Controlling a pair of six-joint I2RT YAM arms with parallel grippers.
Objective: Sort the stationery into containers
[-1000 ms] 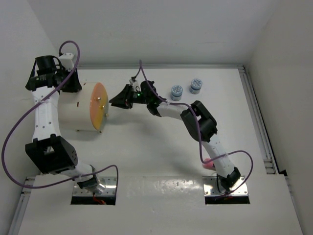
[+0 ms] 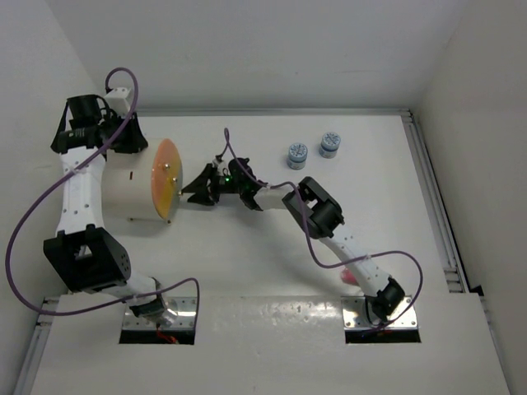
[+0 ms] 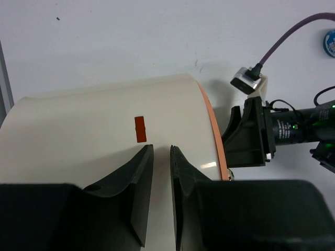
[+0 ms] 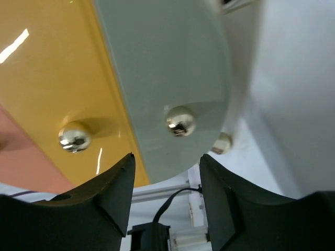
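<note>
A cream cylindrical container (image 2: pixel 128 193) with a pink, yellow and grey-green front panel (image 4: pixel 68 63) and round silver knobs (image 4: pixel 180 121) stands at left of the table. My left gripper is over the container's back top, fingers close together with a narrow gap. My right gripper faces the front panel, open, fingertips just below two knobs, nothing seen between them.
Two blue-topped round tins (image 2: pixel 297 155) stand at the back right. A pink object (image 2: pixel 349 276) lies at the front right, partly under the right arm. The table's middle is mostly clear.
My right gripper has moved leftward, closer to the container's front. The left gripper has shifted very slightly to the right.
</note>
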